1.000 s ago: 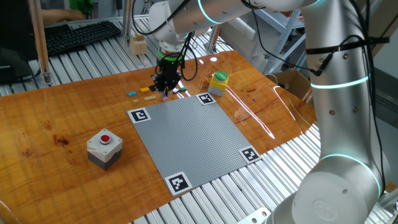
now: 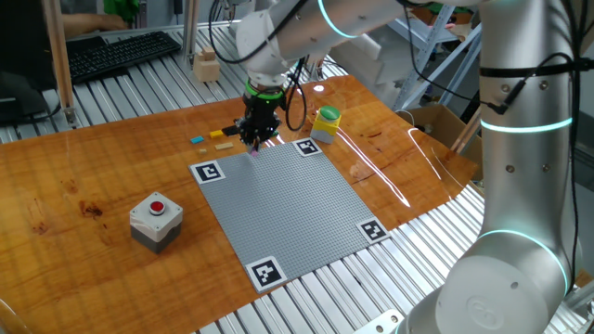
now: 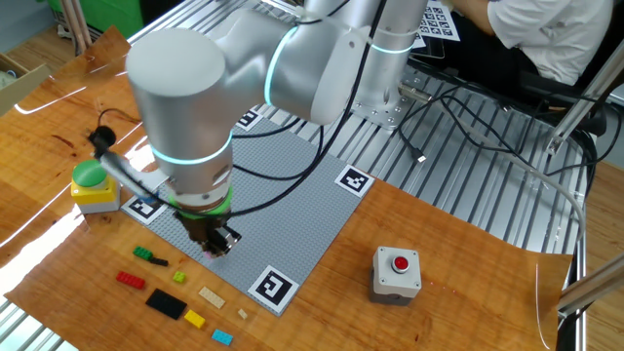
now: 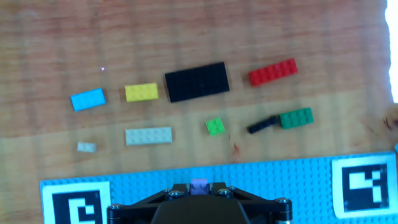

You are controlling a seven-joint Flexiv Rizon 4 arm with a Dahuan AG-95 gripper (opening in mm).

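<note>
My gripper is shut on a small lilac brick [image 4: 199, 185] at the bottom middle of the wrist view. In exterior view 1 the gripper [image 2: 255, 146] hangs over the far edge of the grey baseplate [image 2: 292, 209], which has a black-and-white marker at each corner. The brick looks to be above the plate, but the gap is hard to judge. Loose on the wood beyond that edge lie blue [image 4: 88, 99], yellow [image 4: 142, 92], black [image 4: 197, 81], red [image 4: 273, 72], pale [image 4: 148, 136], lime [image 4: 215, 126] and dark green [image 4: 296, 118] bricks.
A grey box with a red button [image 3: 396, 276] stands on the table to one side of the plate. On the opposite side is a yellow box with a green button [image 3: 95, 187]. Most of the baseplate's surface is bare.
In exterior view 1 my gripper has moved slightly right and toward the baseplate, carrying the lilac brick over its far edge. The loose bricks, plate and button boxes look unmoved.
</note>
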